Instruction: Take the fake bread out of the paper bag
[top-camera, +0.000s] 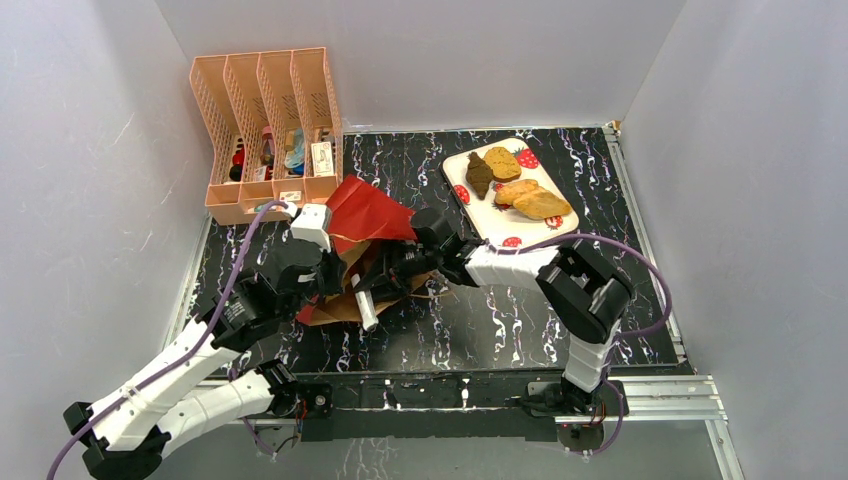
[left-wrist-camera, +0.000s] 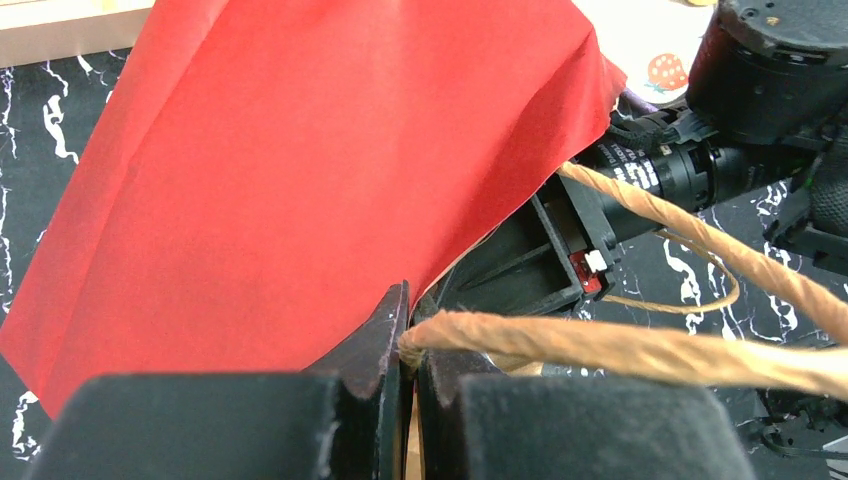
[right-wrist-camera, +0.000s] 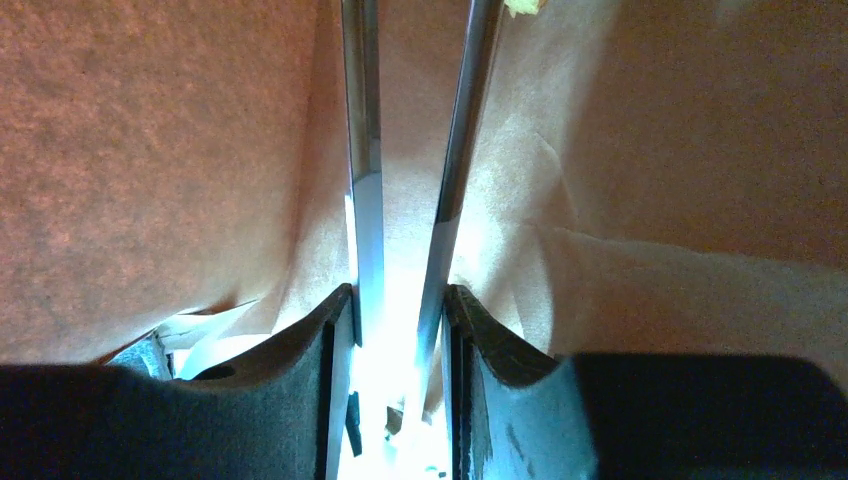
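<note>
The red paper bag (top-camera: 368, 212), brown inside, lies tilted in the top view, its mouth turned to the right. My left gripper is shut on its edge, with a twisted paper handle (left-wrist-camera: 620, 352) crossing beside the tips. Inside the bag is my right gripper. A pair of long metal strips, like tongs (right-wrist-camera: 368, 215), stands between its fingers, one strip against each finger, spreading apart toward the top. Nothing shows between the strips but brown paper. A small yellowish bit (right-wrist-camera: 523, 5), perhaps bread, peeks in at the right wrist view's top edge.
A strawberry-patterned tray (top-camera: 512, 241) at the back right bears several bread pieces (top-camera: 540, 203). An orange divided rack (top-camera: 230, 210) with small goods stands at the back left. The dark table is clear at front right.
</note>
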